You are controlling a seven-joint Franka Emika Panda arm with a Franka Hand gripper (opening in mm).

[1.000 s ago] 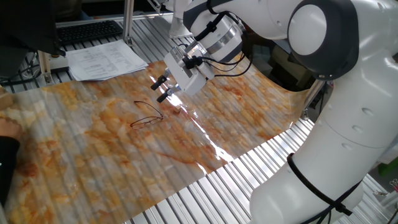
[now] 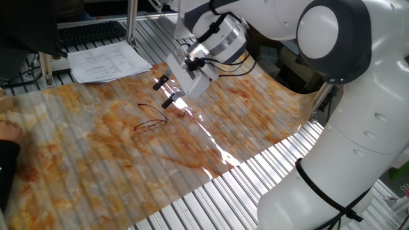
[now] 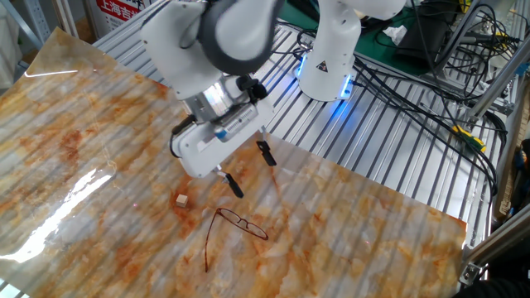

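Observation:
A pair of thin-framed eyeglasses [image 2: 151,122] lies on the orange-and-white marbled sheet [image 2: 83,166], one temple unfolded, the other folded in. In exterior view 2 the same eyeglasses [image 3: 242,222] rest just beyond the fingertips on the image's lower side. My gripper [image 2: 164,92] hangs above the sheet close to the glasses, tilted, its two black fingers spread apart. Bare sheet shows through the gap of the gripper [image 3: 252,171] in exterior view 2, so it is open and empty. A small pale cube [image 3: 182,200] sits on the sheet, left of the glasses in that view.
A stack of printed papers [image 2: 110,62] and a black keyboard [image 2: 92,32] are at the back. A person's dark-sleeved arm [image 2: 7,167] rests at the left edge. Much of the marbled sheet is free. Cables [image 3: 414,108] run beside the base.
My gripper's fingers have spread farther apart over the last second. The arm has shifted barely, if at all, and the eyeglasses lie where they were.

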